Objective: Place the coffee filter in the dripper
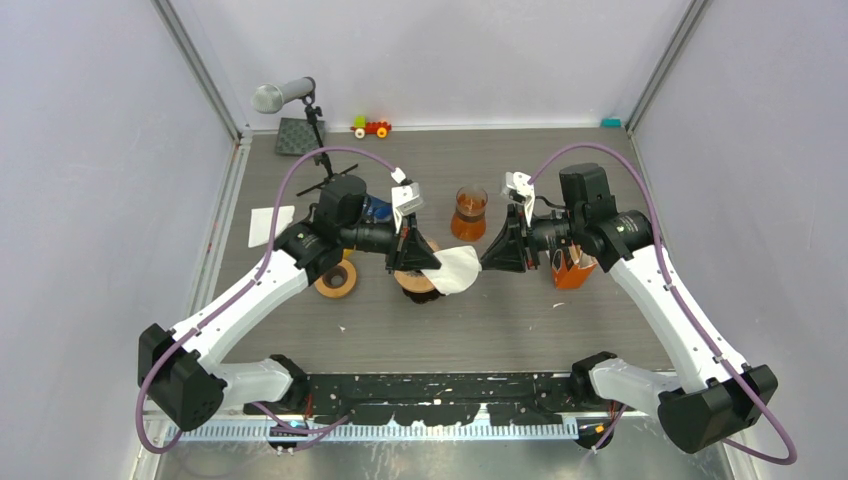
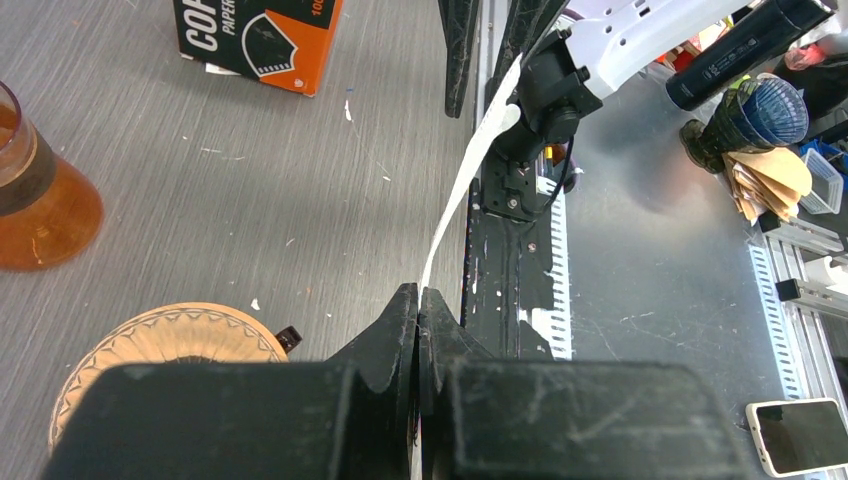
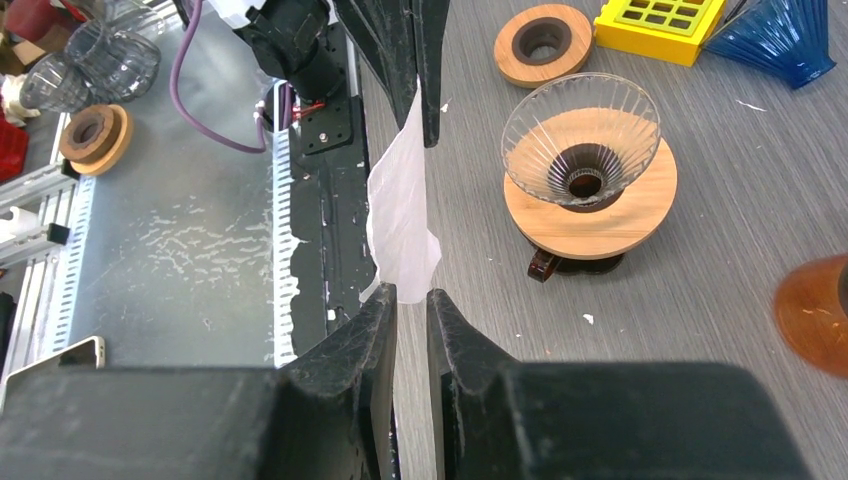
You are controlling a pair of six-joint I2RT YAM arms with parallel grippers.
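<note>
A white paper filter (image 1: pixel 456 270) hangs between both grippers above the table. My left gripper is shut on it. My right gripper is part open at the filter's other edge, its fingertips right at the paper; whether they touch it is unclear. The glass dripper (image 3: pixel 540 150) sits on a wooden stand (image 3: pixel 640 205), below and beside the filter in the right wrist view; from above it is mostly hidden under the left gripper and filter.
An amber carafe (image 1: pixel 470 220) stands behind the filter, an orange filter box (image 1: pixel 566 275) at the right. A wooden ring (image 1: pixel 336 289), yellow grid block (image 3: pixel 650 40) and blue object (image 3: pixel 790 55) are near the dripper. The front middle is clear.
</note>
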